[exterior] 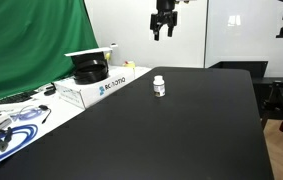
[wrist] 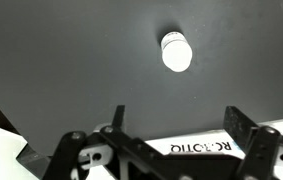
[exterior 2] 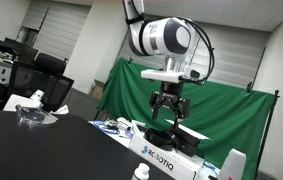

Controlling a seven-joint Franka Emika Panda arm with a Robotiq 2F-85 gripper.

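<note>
On the black table stands a small white bottle [exterior: 159,86], upright, with a white cap. The wrist view shows this bottle [wrist: 176,52] from above, ahead of my gripper, whose fingers are spread wide with nothing between them. In exterior view 1 the gripper [exterior: 163,32] hangs high above the table's far end, well clear of the bottle. Exterior view 2 shows the bottle's top [exterior 2: 141,172] at the bottom edge, its lower part cut off.
A white Robotiq-labelled box [exterior: 101,88] runs along the table's left side, with a black pot-like item [exterior: 90,70] on it. Cables [exterior: 16,138] lie farther left. A clear container [exterior 2: 35,116] sits on the table [exterior 2: 71,138]. Much of the tabletop is bare.
</note>
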